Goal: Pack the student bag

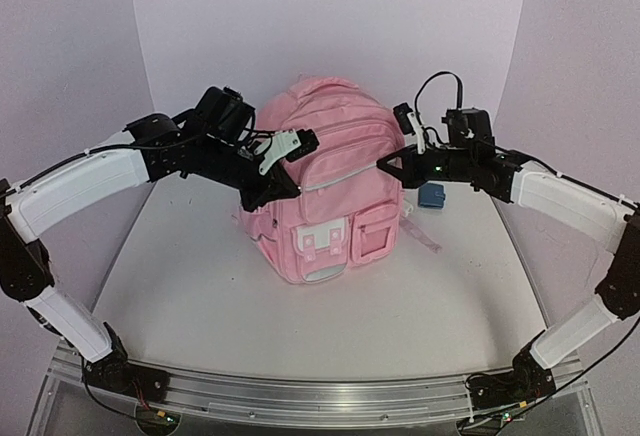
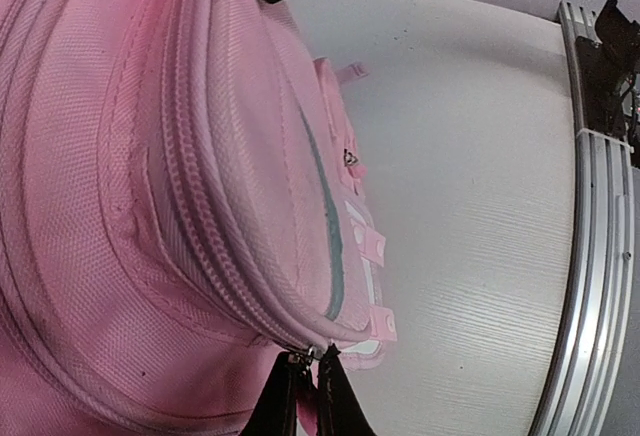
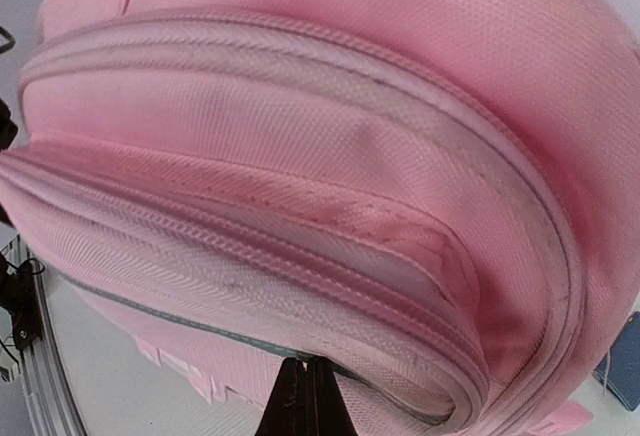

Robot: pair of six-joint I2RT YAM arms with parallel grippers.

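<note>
A large pink backpack stands in the middle of the table, tilted and turned, its front towards me. My left gripper is at the left end of the grey stripe on the front pocket. In the left wrist view its fingers are shut on a small metal-and-pink zipper pull at the pocket's edge. At the stripe's right end is my right gripper. Its fingers are close together against the pocket front, apparently pinching fabric there; the very tips are hard to see.
A dark blue item lies on the table behind and right of the backpack. One pink strap trails to the right. The table's front half is bare; walls close in the sides and back.
</note>
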